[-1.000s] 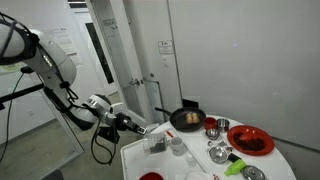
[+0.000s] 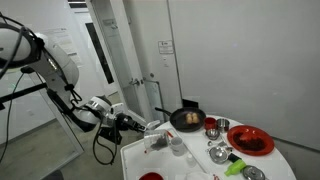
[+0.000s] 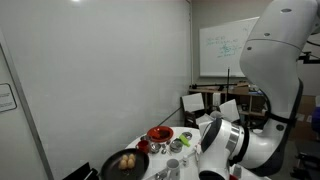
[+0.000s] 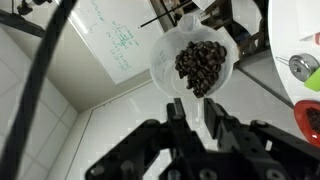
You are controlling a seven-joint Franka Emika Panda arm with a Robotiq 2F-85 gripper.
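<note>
A clear pitcher-like container [image 4: 161, 62] holds a heap of dark brown beans [image 4: 201, 66] in the wrist view. My gripper is shut on what looks like its handle, a pale strip between the two black fingertips. Exterior view 1 shows the container [image 2: 157, 142] at the left part of the table, just beyond the gripper [image 2: 142, 127]. It looks tilted there; whether its base touches the table I cannot tell. In exterior view 2 the arm hides most of it.
Right of the container stands a white cup [image 2: 177, 147]. Behind is a black pan [image 2: 187, 116] with brown items. A red dish [image 2: 250, 139] with dark contents lies at the right, near metal bowls and a green object [image 2: 235, 167]. A red bowl [image 2: 151, 176] sits in front.
The container has shifted slightly and appears more tilted than a second ago. The arm has moved only a little; the other table items stay in place.
</note>
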